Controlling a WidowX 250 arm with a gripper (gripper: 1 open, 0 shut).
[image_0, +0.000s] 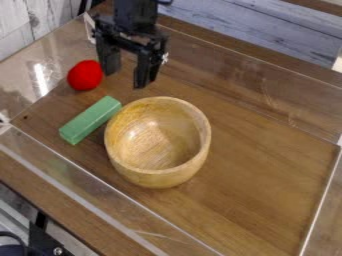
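A red round object (84, 75), like a tomato, lies on the wooden surface at the upper left. My black gripper (127, 60) hangs just right of it with its fingers apart, open, nothing seen between them. Below it a green block (90, 120) lies at a slant beside a large tan bowl (156, 160), which is empty.
A clear plastic piece at the upper left is partly hidden by my arm. The right half of the wooden surface (267, 140) is clear. Rims edge the surface at the left and right.
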